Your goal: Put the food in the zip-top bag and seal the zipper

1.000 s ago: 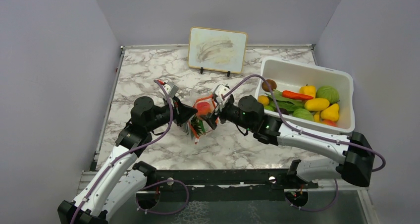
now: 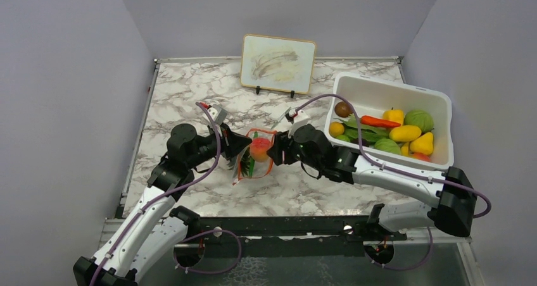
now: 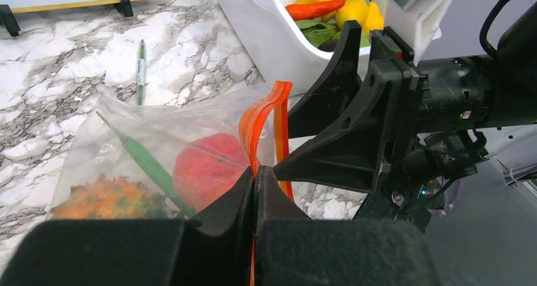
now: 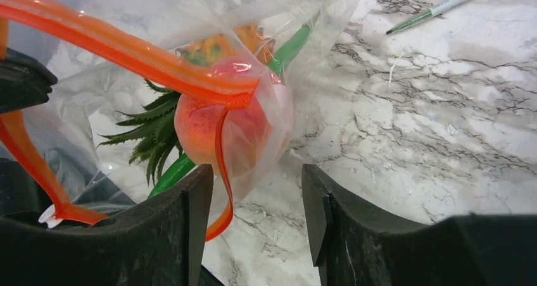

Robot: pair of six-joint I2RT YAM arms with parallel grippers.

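The clear zip top bag (image 3: 104, 118) with an orange zipper rim (image 4: 126, 52) has its mouth spread apart. Inside it are a peach (image 2: 259, 149), a long green pepper (image 3: 152, 162) and a pineapple (image 3: 107, 198) with dark spiky leaves (image 4: 158, 128). My left gripper is shut, with the orange rim pinched between its fingertips. My right gripper stands partly open at the bag's right side. Its left fingertip is close to the hanging orange strip; the gap mostly shows bare table, and whether it touches the strip is unclear.
A white bin (image 2: 446, 118) of toy fruit and vegetables stands at the right. A small whiteboard (image 2: 277, 64) stands at the back. Behind the bag lies a green pen (image 3: 141, 71). Marble table (image 2: 304, 200) is clear in front.
My right gripper's fingertips have backed off to the right. The bag's mouth has swung to a wider shape. My left gripper has stayed in place.
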